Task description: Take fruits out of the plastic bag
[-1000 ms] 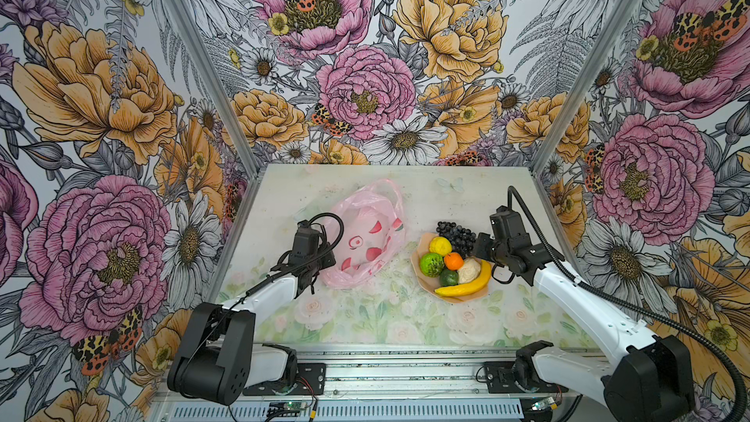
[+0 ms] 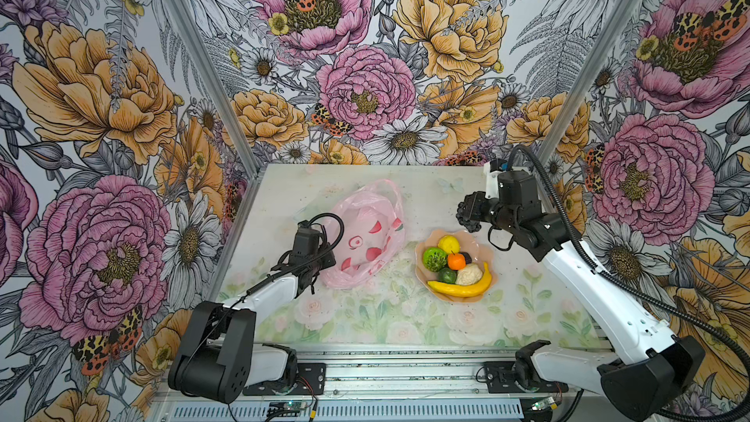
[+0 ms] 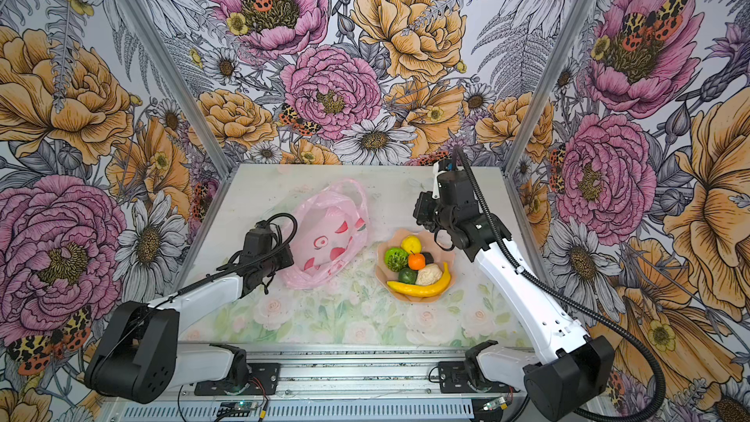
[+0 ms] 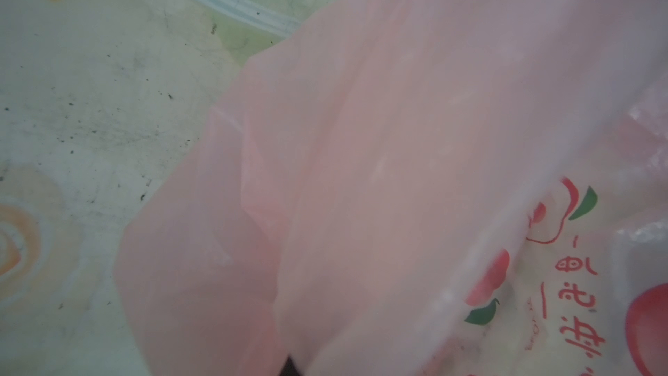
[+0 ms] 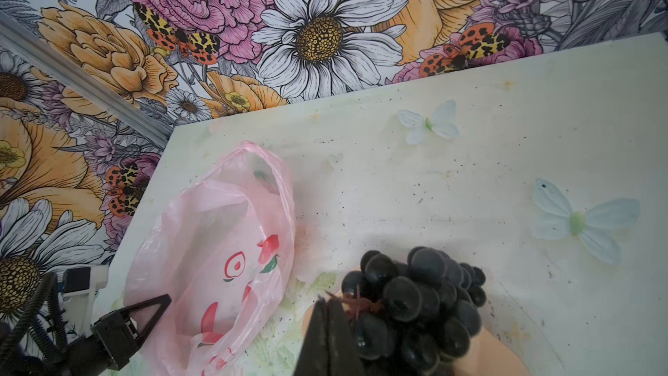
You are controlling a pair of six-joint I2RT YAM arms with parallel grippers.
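Note:
The pink plastic bag lies on the table's left half with its mouth spread, and no fruit shows inside. My left gripper is shut on the bag's left edge; in the left wrist view, pink film fills much of the picture. Black grapes hang from my right gripper, which is shut on their thin stem. They are above the back of the tan bowl. In it lie a yellow fruit, green fruit, orange, pale fruit and banana.
A dark green fruit also sits in the bowl. The table is clear behind the bowl and between bag and back wall. Hoses run along both arms.
My right gripper has risen and gone back, carrying the grapes off the bowl's rear edge. The bowl and its fruits have shifted slightly. Left arm and bag have stayed put.

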